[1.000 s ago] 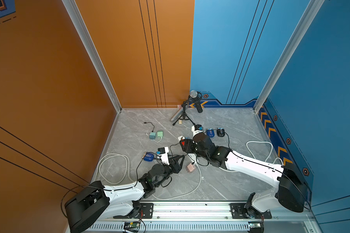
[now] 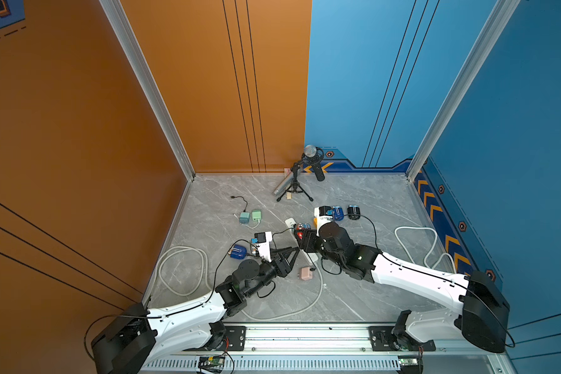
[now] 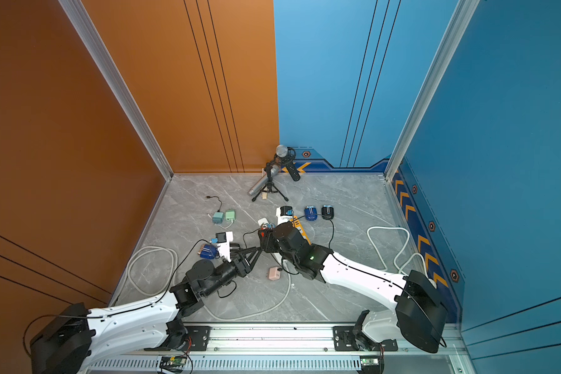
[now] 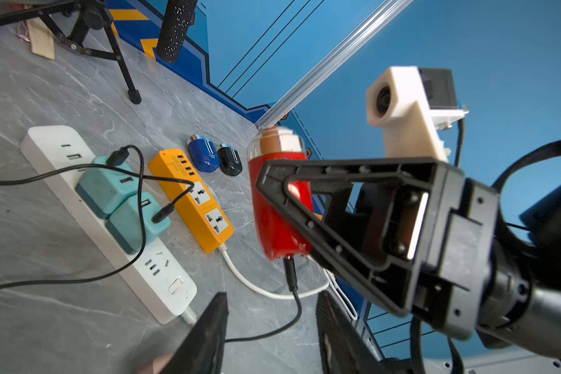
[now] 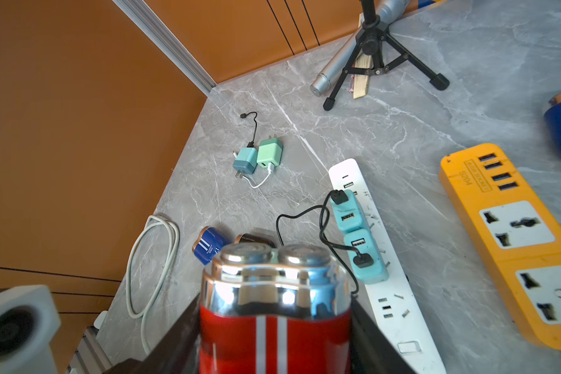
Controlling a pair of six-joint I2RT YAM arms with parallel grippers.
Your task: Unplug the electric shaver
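Observation:
My right gripper point(image 2: 301, 235) is shut on a red shaver point(image 4: 274, 208) with a silver head, held above the table. In the left wrist view its black cable connector sits in the shaver's bottom, the cord running down and left. My left gripper stands open just below that cord, with nothing seen between its fingers. A white power strip point(image 4: 55, 149) carries two teal chargers point(image 5: 349, 212) with black cords plugged in. A pink charger point(image 2: 305, 273) lies on the table below the grippers.
There are an orange power strip point(image 5: 505, 249), blue and black shavers point(image 4: 202, 152), a tripod stand point(image 5: 380, 56) at the back, small chargers point(image 5: 270, 152) and a blue shaver point(image 5: 210, 244) at left. Coiled white cords lie at both sides.
My right gripper has moved slightly right with the red shaver. The left arm has shifted, its elbow moving down-left in the top left view.

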